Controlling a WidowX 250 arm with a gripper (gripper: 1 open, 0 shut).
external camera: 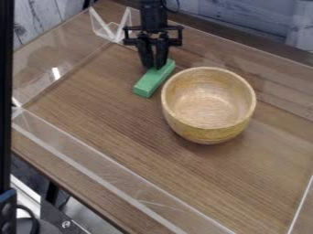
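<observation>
A green rectangular block (152, 82) lies on the wooden table just left of a large tan bowl (207, 107). My dark gripper (153, 57) hangs over the far end of the block. Its fingers are small and dark at this distance, and I cannot tell whether they touch the block or how far apart they stand.
The tabletop (104, 119) is clear to the left and in front of the bowl. A clear plastic piece stands at the back left, by the gripper's arm. The table's edges and a wall border the back.
</observation>
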